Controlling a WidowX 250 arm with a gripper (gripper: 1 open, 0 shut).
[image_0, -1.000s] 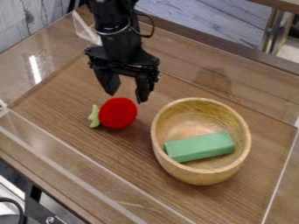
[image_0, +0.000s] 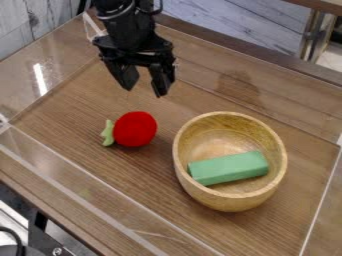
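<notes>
A red round object with a green top (image_0: 135, 129), like a strawberry or tomato, lies on the wooden table left of a round tan bowl (image_0: 230, 137). Inside the bowl lies a green block (image_0: 227, 169). My black gripper (image_0: 138, 84) hangs above and behind the red object, apart from it, open with nothing visible between its fingers.
The wooden table (image_0: 74, 170) has free room at the left, at the back and in front. A raised wooden edge (image_0: 307, 20) shows at the back right, and a dark cable lies at the bottom left corner.
My gripper has moved back and up in the view, away from the red object. The bowl, block and red object have not visibly moved.
</notes>
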